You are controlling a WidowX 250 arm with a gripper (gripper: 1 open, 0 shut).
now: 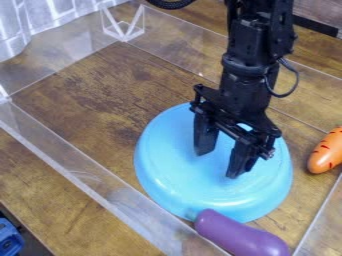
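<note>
My black gripper (pixel 230 130) hangs low over a large light-blue round object (pixel 181 180), like an upturned bowl or lid, in the middle right of the camera view. Its fingers reach down onto or just above the blue surface; whether they touch it, and how far they are apart or whether anything is between them, I cannot tell.
A purple eggplant (pixel 241 234) lies at the blue object's front edge. An orange carrot (pixel 325 150) is at the right. Clear tray walls run along the left, with a blue item (pixel 8 242) at the bottom left corner. The wooden floor at left is clear.
</note>
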